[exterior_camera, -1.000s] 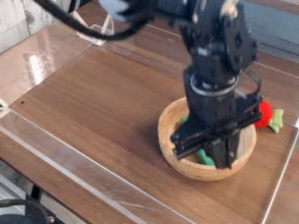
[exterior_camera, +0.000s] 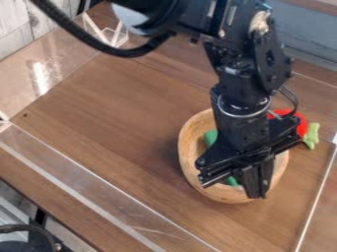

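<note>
My black gripper reaches down into a round wooden bowl at the centre right of the camera view. The gripper looks shut, and nothing clearly shows between its fingers. A green object lies in the bowl, mostly hidden behind the gripper. At the bowl's back right, a red object with a green part shows beside the arm; the arm hides part of it.
The wooden table is clear to the left of the bowl. Clear strips run along its front-left and right edges. A pale wall stands at the back left.
Over the last second the gripper has shifted slightly within the bowl and the blur has cleared. My arm has moved only slightly from where it was a second ago.
</note>
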